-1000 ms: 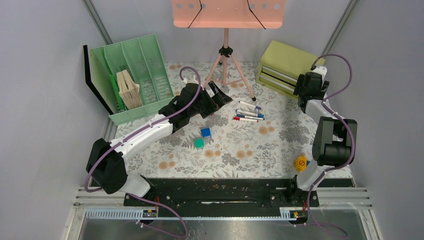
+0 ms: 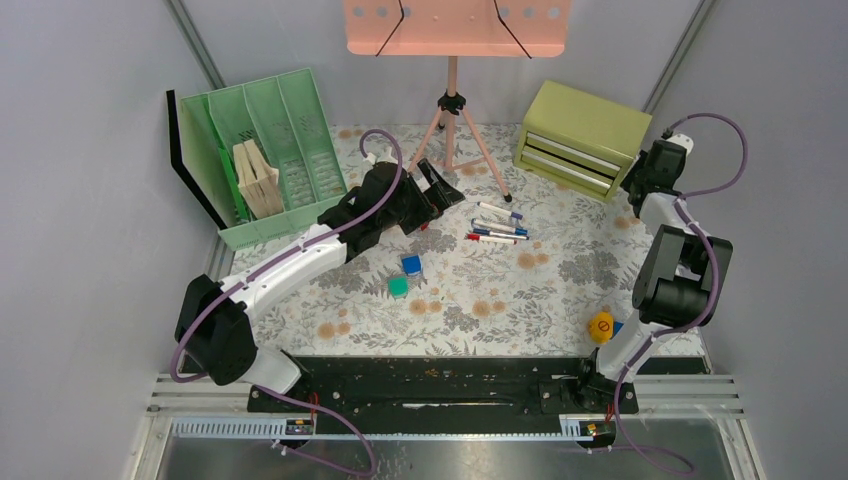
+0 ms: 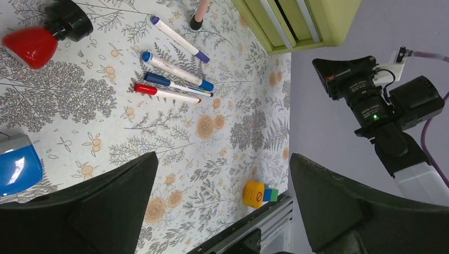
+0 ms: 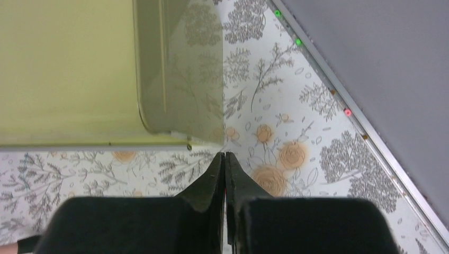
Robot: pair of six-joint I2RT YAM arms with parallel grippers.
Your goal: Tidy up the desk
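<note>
The yellow-green cabinet stands at the back right of the desk, its drawer fronts facing the room. In the right wrist view my right gripper is shut with nothing between its fingers. Its tips are just off the cabinet's front right corner, and the drawer lies outside them. My left gripper is open and empty above the desk middle. Several markers lie loose there. A blue-topped block and a green-topped one sit left of the middle.
A green divided organizer with beige things inside stands at the left. The pink stand's leg reaches near the markers. A yellow toy lies at the front right. The grey right wall is close to the right arm. Front middle is clear.
My right gripper has gone from open to shut and the right arm has moved to the right along the cabinet's front corner. The fingers of my right gripper met beside the cabinet's drawer without catching hold of it. The left arm has barely shifted.
</note>
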